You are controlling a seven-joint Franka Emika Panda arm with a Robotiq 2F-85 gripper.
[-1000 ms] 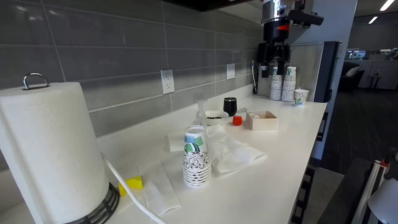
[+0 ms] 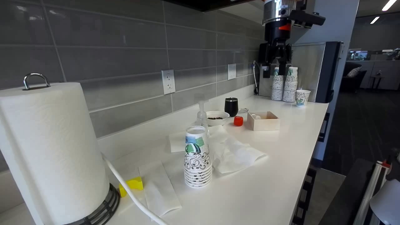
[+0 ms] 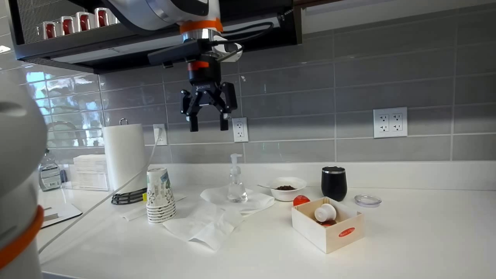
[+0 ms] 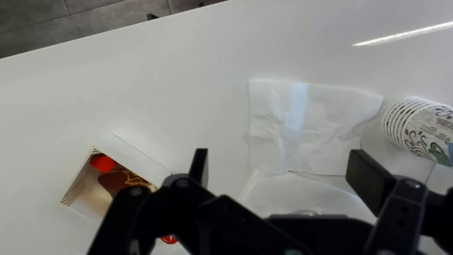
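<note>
High above the counter hangs my gripper (image 3: 209,126), open, with only air between its fingers. Beneath it in the wrist view lies a crumpled white napkin (image 4: 310,123), and a stack of patterned paper cups (image 4: 424,127) is at the right edge. On the other side is a light wooden box (image 3: 310,232) holding a white cup-like piece (image 3: 325,212) and some red items. Beside the box sits a red object (image 3: 300,200). The clear pump bottle (image 3: 237,188) stands on napkins near the wall, mostly hidden by my gripper in the wrist view.
A white bowl (image 3: 296,188) with dark bits, a black tumbler (image 3: 333,183) and a clear lid (image 3: 367,200) line the back. The paper towel roll (image 2: 56,150) and a white cable (image 2: 129,191) occupy one end. Overhead is a shelf (image 3: 74,46). The counter's front strip is bare.
</note>
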